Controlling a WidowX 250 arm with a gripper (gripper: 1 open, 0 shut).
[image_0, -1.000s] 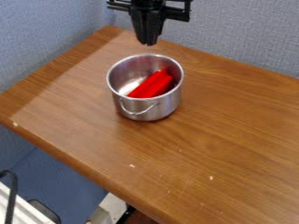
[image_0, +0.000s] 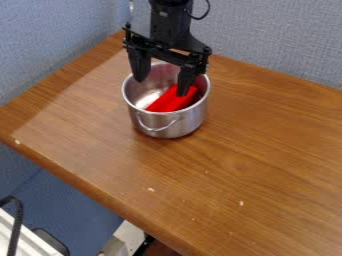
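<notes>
A steel pot (image_0: 160, 124) with a wire handle stands on the wooden table (image_0: 247, 170). A red oblong object (image_0: 170, 101) lies inside it. My black gripper (image_0: 160, 75) is open, its two fingers down at the pot's mouth, one toward the left rim and the other toward the right, over the red object, which it partly hides. Whether either finger touches it I cannot tell.
Bare table lies right of and in front of the pot. Blue-grey padded walls (image_0: 281, 35) stand behind and to the left. The table's left edge drops to a blue floor with white gear (image_0: 34, 242).
My gripper has come down from above and behind the pot to its mouth, with fingers open. The pot and red object look unmoved.
</notes>
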